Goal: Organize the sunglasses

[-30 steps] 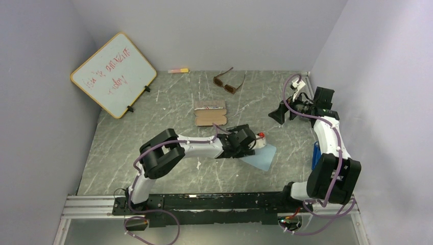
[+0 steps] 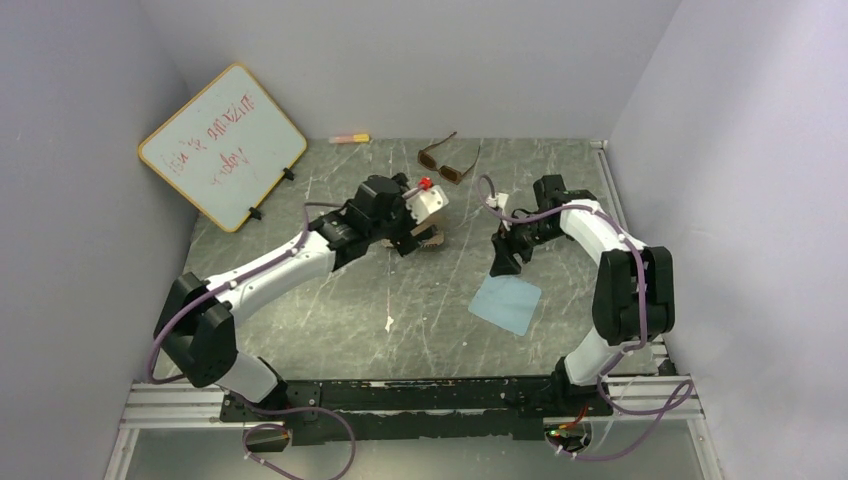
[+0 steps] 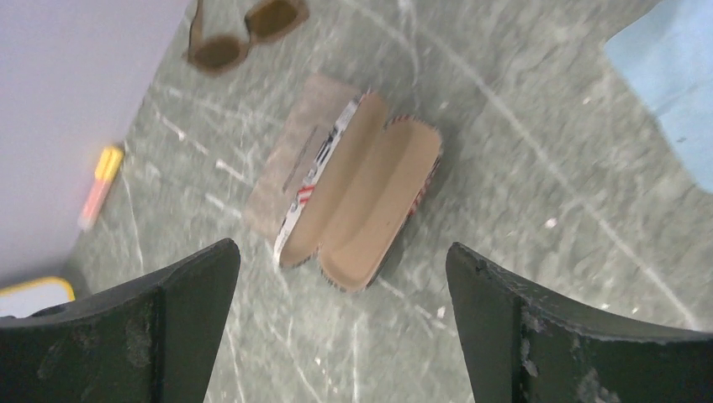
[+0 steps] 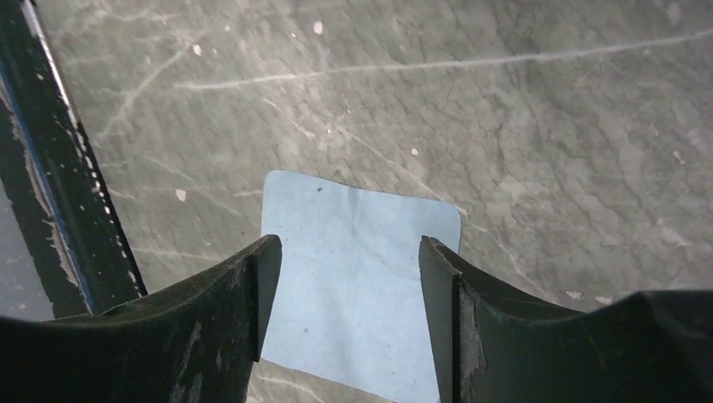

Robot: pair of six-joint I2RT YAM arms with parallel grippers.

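Observation:
Brown sunglasses [image 2: 450,172] lie with temples unfolded at the back of the table, also at the top of the left wrist view [image 3: 273,18]. An open tan glasses case [image 3: 378,210] sits below my left gripper [image 2: 411,233], which is open and empty, hiding much of the case from above. A light blue cloth [image 2: 505,305] lies flat at the front right. My right gripper hangs just behind and over it, part open with nothing between its fingers.
A whiteboard [image 2: 222,146] with red writing stands at the back left, a marker [image 2: 349,138] beside it. The table's left front is clear. Walls border the sides and back.
My left gripper has moved up-left from near the cloth to over the case. My right gripper has moved left and toward the front, to the cloth's back edge.

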